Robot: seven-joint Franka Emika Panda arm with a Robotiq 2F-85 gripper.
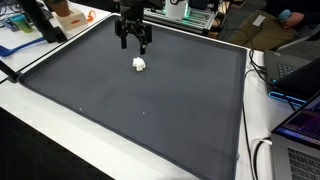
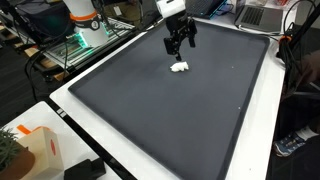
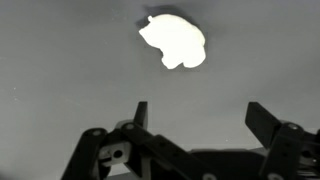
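Note:
A small white object [image 3: 177, 41], irregular and rounded, lies on the dark grey board [image 1: 140, 105]. In the wrist view it is beyond the fingertips, near the top of the picture. My gripper is open, its two black fingers wide apart with only bare board between them. Exterior view 2 has the gripper [image 2: 180, 52] just behind and above the white object [image 2: 180, 67]. The same gripper [image 1: 133, 45] hangs over the far part of the board in exterior view 1. What the white object is, I cannot tell.
Laptops [image 1: 294, 85] stand along the right side of the table. Boxes and tools [image 1: 67, 15] lie at the far left. A potted plant [image 2: 14, 154] is at the near left in exterior view 2. Most of the board is clear.

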